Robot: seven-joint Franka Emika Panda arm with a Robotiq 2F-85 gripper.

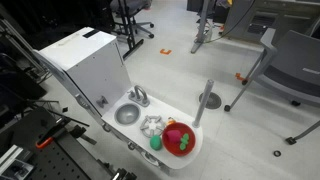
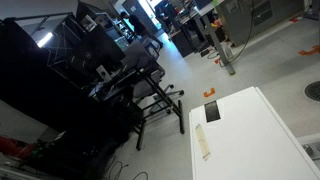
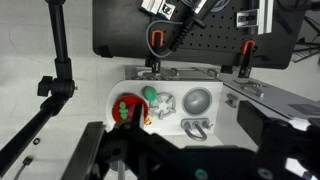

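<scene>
A white toy kitchen counter (image 1: 131, 134) holds a grey sink (image 1: 128, 113) with a grey faucet (image 1: 140, 96). Beside the sink lies a pale grey ring-shaped piece (image 1: 152, 126). A red bowl (image 1: 191, 147), with pink and green pieces in it, sits at the counter's rounded end, and a round green piece (image 1: 156, 142) lies outside it. In the wrist view my gripper appears open above the counter, its dark fingers wide apart at the lower edge. The sink and faucet show between them, with no object held.
A tall white cabinet (image 1: 95, 68) stands at the sink end. A dark table (image 3: 205, 35) with cables and clamps borders the counter. Beyond lie open grey floor and a grey chair (image 1: 287, 67).
</scene>
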